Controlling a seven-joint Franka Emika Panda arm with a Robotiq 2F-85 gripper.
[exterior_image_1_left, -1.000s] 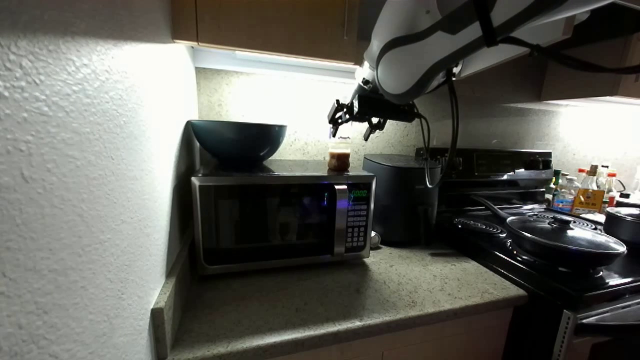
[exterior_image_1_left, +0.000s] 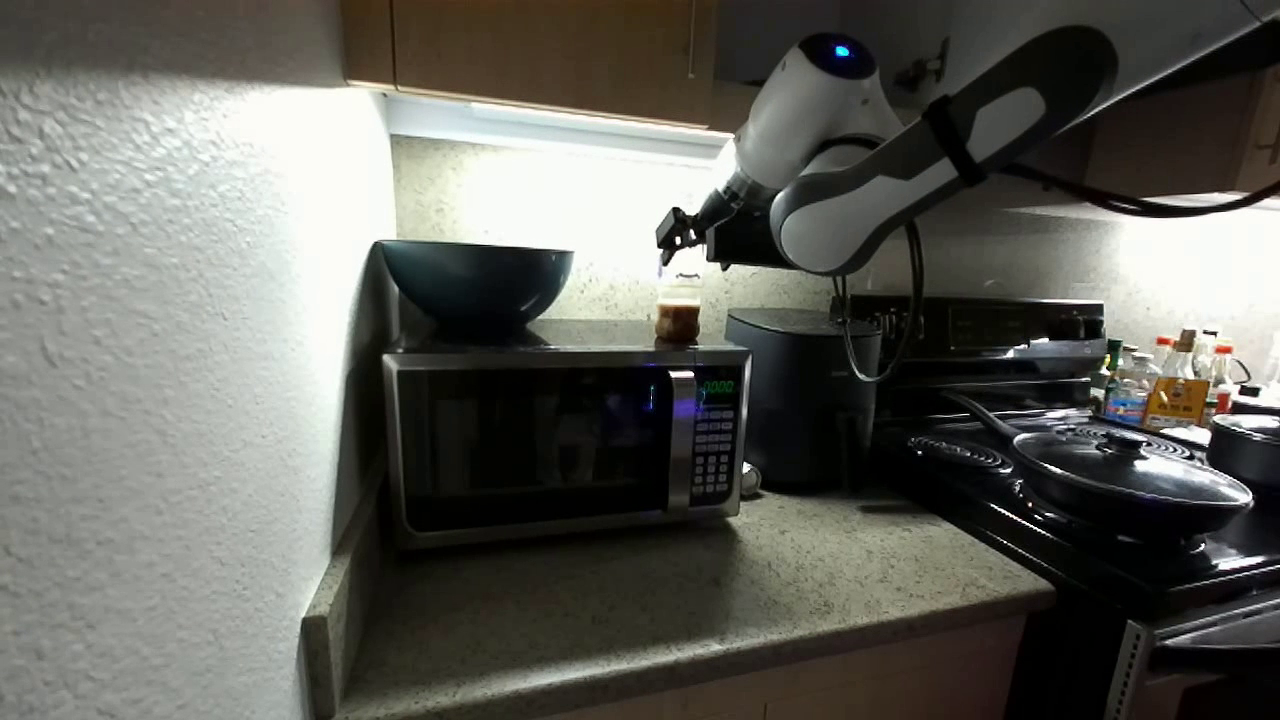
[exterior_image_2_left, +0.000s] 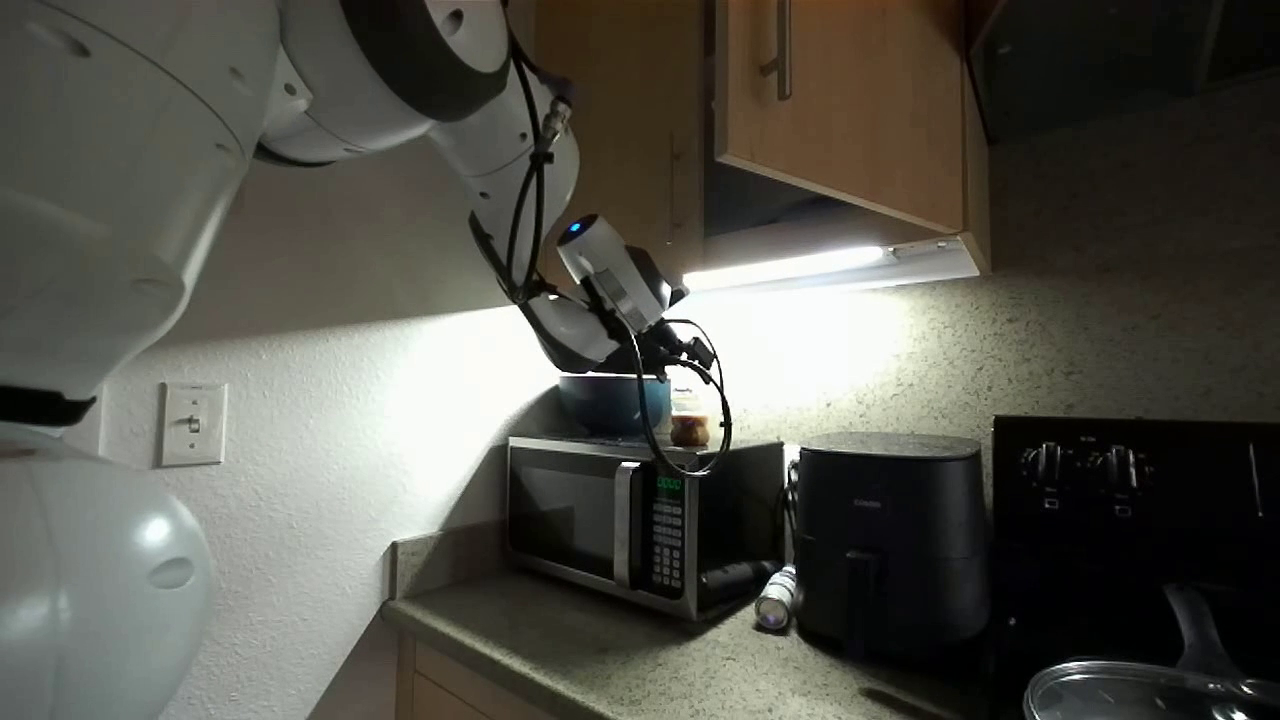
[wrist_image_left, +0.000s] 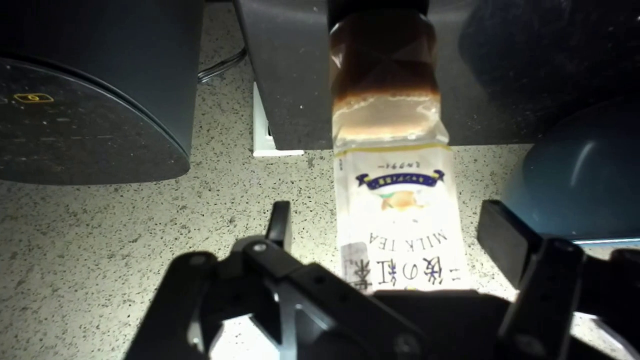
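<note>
A milk tea bottle (exterior_image_1_left: 678, 317) with a pale label and brown liquid stands upright on top of the microwave (exterior_image_1_left: 564, 450), near its right side. Just above and around the bottle's upper part is my open gripper (exterior_image_1_left: 696, 252), as far as exterior view 1 shows. From the wrist, the bottle (wrist_image_left: 396, 204) appears upside down, lying in the picture between the two spread fingers of my gripper. Gaps show on both sides of it. The bottle's cap is hidden behind the gripper's body. Exterior view 2 shows the bottle (exterior_image_2_left: 689, 428) partly behind a hanging cable.
A dark blue bowl (exterior_image_1_left: 477, 283) sits left of the bottle on the microwave. The black air fryer (exterior_image_1_left: 804, 396) stands to the right. Cabinets (exterior_image_1_left: 552, 60) hang above, one door (exterior_image_2_left: 846, 114) ajar. A lidded pan (exterior_image_1_left: 1122, 474) is on the stove. The front counter is clear.
The gripper and wrist have turned, and the forearm stands differently. One finger that showed right of the bottle no longer shows clearly there. The bottle has not moved.
</note>
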